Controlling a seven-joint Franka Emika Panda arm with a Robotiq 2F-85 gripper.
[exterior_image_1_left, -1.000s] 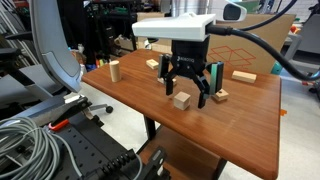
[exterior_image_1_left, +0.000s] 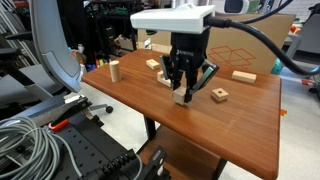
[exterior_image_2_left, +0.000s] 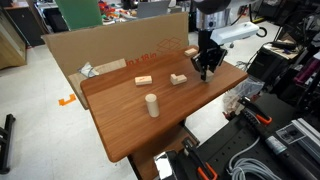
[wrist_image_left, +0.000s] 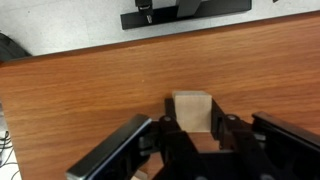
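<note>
Near the table's front edge, a small light wooden block (exterior_image_1_left: 181, 97) sits between the fingertips of my gripper (exterior_image_1_left: 186, 90), which is shut on it. From above, the wrist view shows the block's pale end (wrist_image_left: 193, 110) between the dark fingers. In the second exterior view, the gripper (exterior_image_2_left: 208, 76) is low over the table at its right part, and the block is hard to make out there. The block appears at or very near the tabletop; a gap under it cannot be told.
A pale upright cylinder (exterior_image_2_left: 152, 105) stands at the other end of the wooden table (exterior_image_1_left: 240, 125). Other light blocks lie behind the gripper, one (exterior_image_1_left: 219, 95) close by and another (exterior_image_1_left: 244, 77) at the back edge. The table's right part has a square block with a hole and, farther back, a long block on it.
My gripper has stayed low over the block, and its fingers, apart before, have closed on it. The block itself has hardly moved.
</note>
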